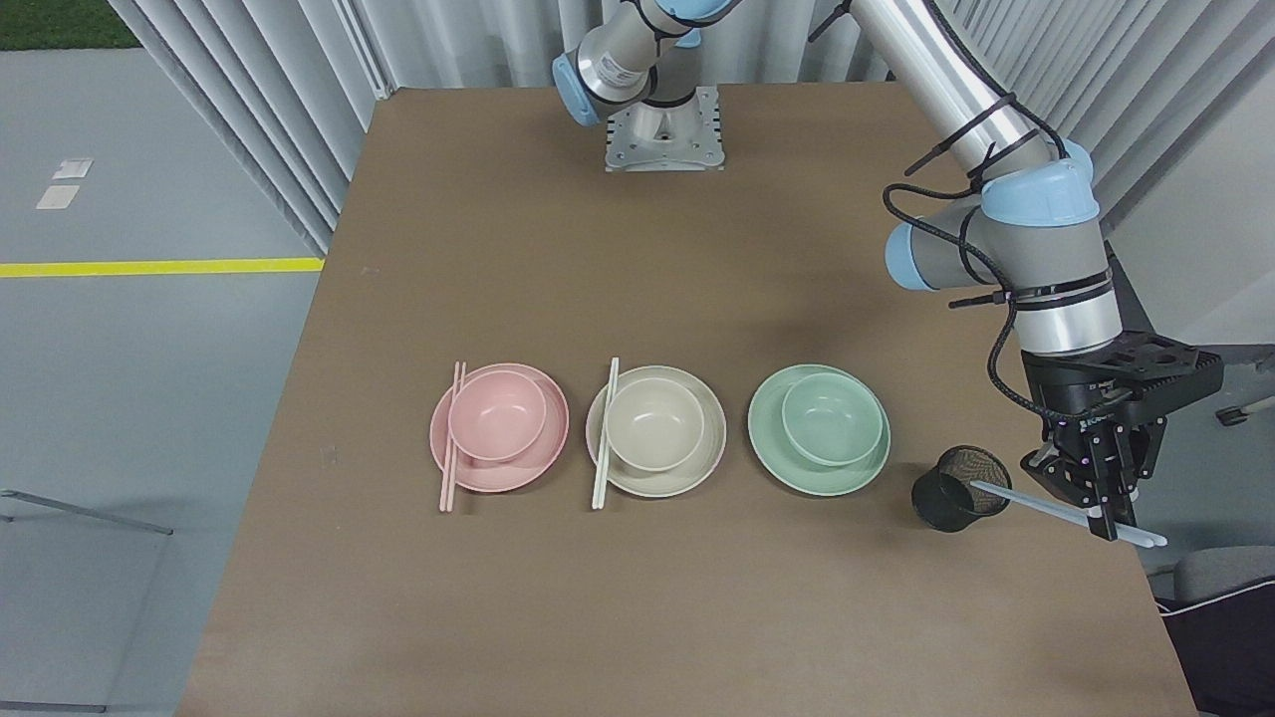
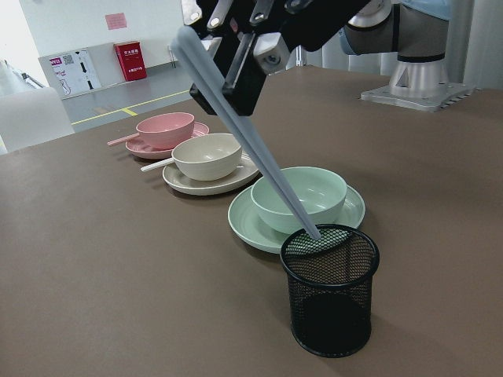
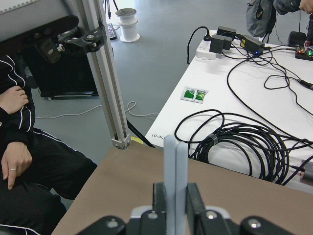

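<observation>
My gripper [image 1: 1106,514] is shut on a pair of pale blue chopsticks [image 2: 251,141], held slanting, their lower tips at the top of the black mesh pen holder [image 2: 330,306]. The green bowl [image 1: 833,417] sits on a green plate [image 1: 777,460] beside the holder. A cream bowl [image 1: 654,425] on its plate has white chopsticks [image 1: 600,478] along its left side; a pink bowl [image 1: 496,416] on its plate has pink chopsticks [image 1: 447,478] likewise. In the wrist view the held chopsticks [image 3: 176,191] point up between the fingers.
The brown table [image 1: 645,597] is clear in front and behind the dishes. My own arm's base [image 1: 664,149] stands at the back. In the wrist view a seated person [image 3: 34,176] is beside the table, near a white table [image 3: 244,98] with coiled cables.
</observation>
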